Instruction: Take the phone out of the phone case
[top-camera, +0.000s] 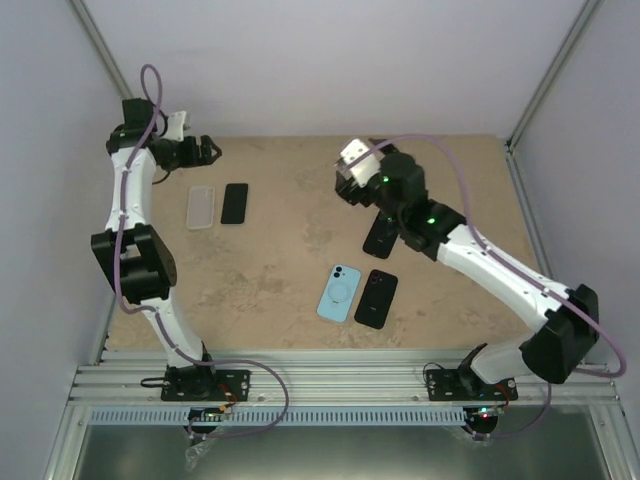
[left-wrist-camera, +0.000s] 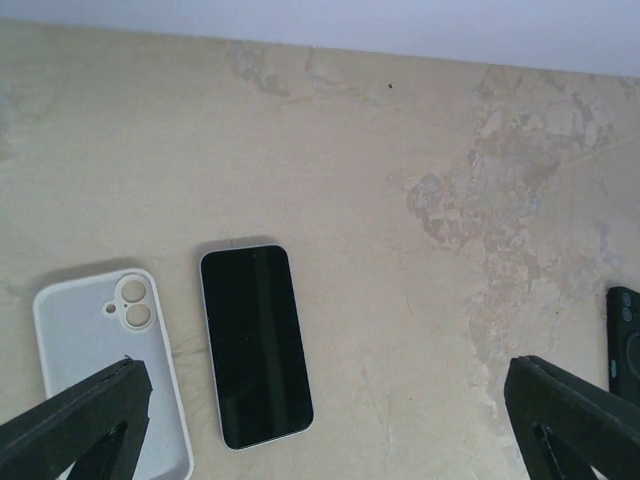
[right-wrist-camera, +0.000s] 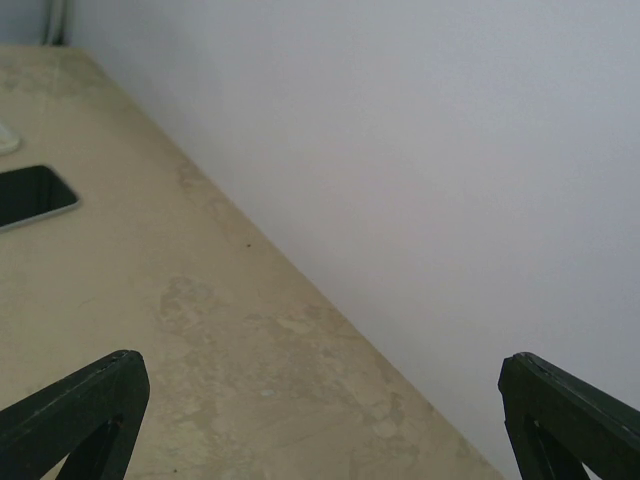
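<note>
A black phone (top-camera: 235, 203) (left-wrist-camera: 256, 345) lies bare on the board, with an empty pale case (top-camera: 200, 207) (left-wrist-camera: 105, 340) just to its left. My left gripper (top-camera: 203, 151) is open, raised above and behind them. In the right wrist view the bare phone (right-wrist-camera: 30, 198) shows at the left edge. My right gripper (top-camera: 352, 182) is open at the back right, nothing between its fingers. Lower centre in the top view lie a light-blue phone (top-camera: 338, 293) and a dark phone (top-camera: 376, 300).
Another dark phone (top-camera: 380, 236) (left-wrist-camera: 624, 340) lies partly under the right arm. The board's middle is clear. Walls (right-wrist-camera: 360, 200) border the back and sides.
</note>
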